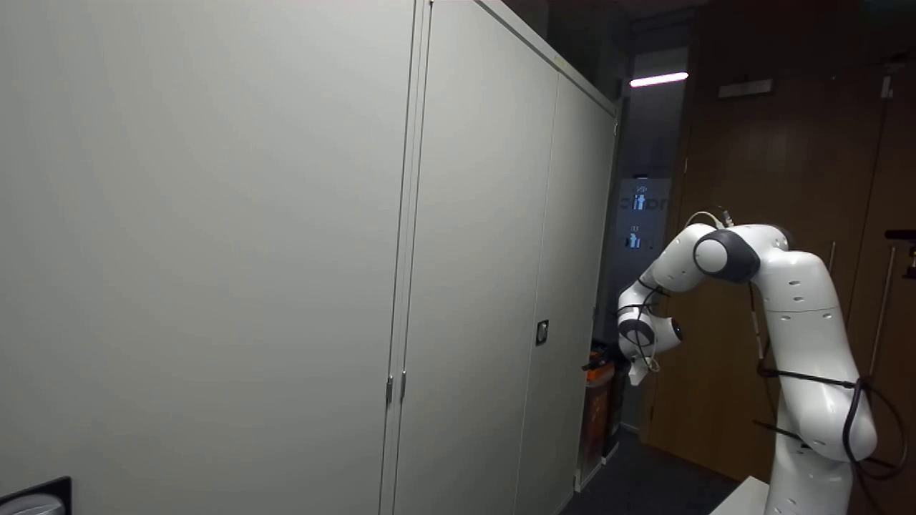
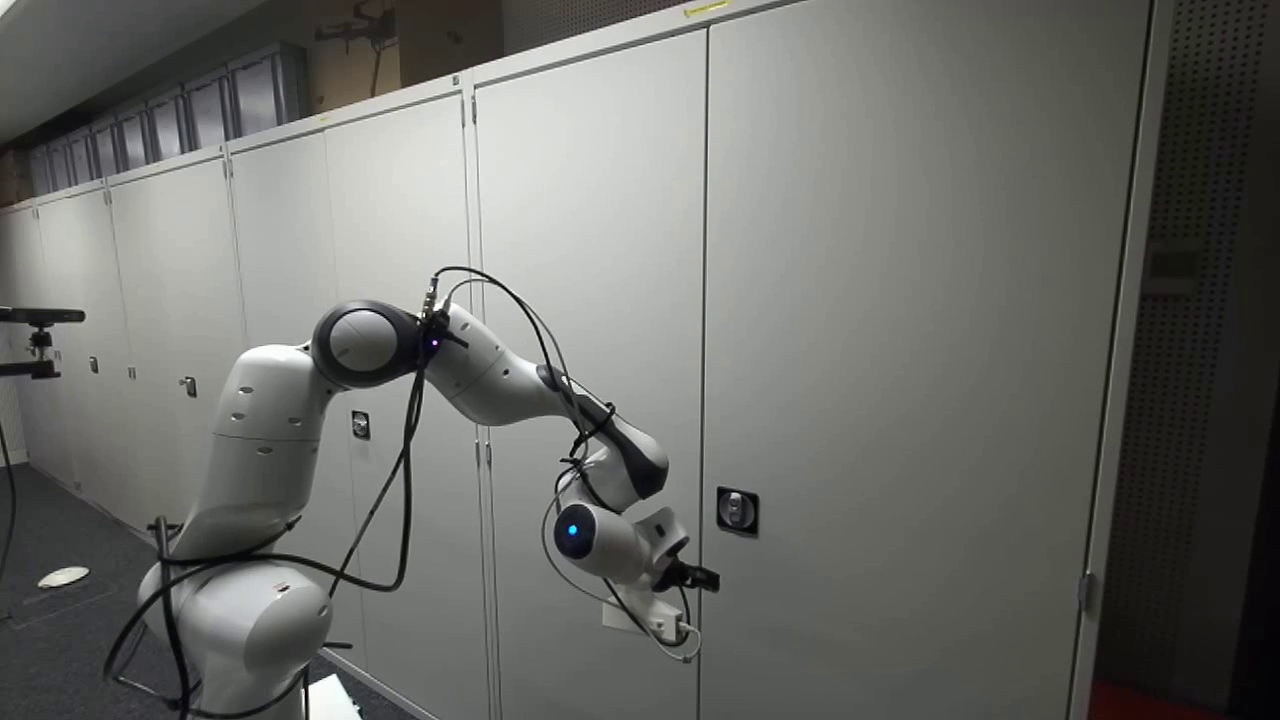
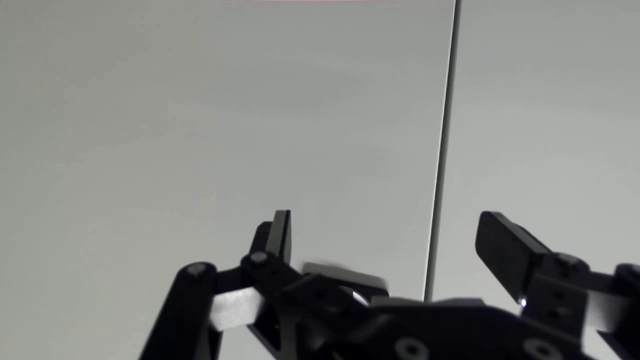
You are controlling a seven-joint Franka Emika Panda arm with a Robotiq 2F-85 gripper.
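In exterior view 2 my gripper (image 2: 702, 578) is held before the grey cabinet, below and left of a black-framed lock handle (image 2: 737, 510). That handle is mounted on the right-hand cabinet door (image 2: 912, 300), beside the seam. The wrist view shows my gripper open, its fingers (image 3: 504, 243) wide apart with nothing held. A dark, blurred shape with a bright arc (image 3: 358, 296), perhaps the handle, is mostly hidden behind the gripper's body. The door seam runs between the two fingertips. Both doors look closed. Exterior view 1 shows the handle (image 1: 542, 332) left of the arm.
More grey cabinet doors (image 2: 588, 180) line the wall to the left. Cables (image 2: 405, 504) hang loosely along the arm. An orange-topped bin (image 1: 598, 372) stands beyond the cabinet's far end. Open air lies in front of the doors.
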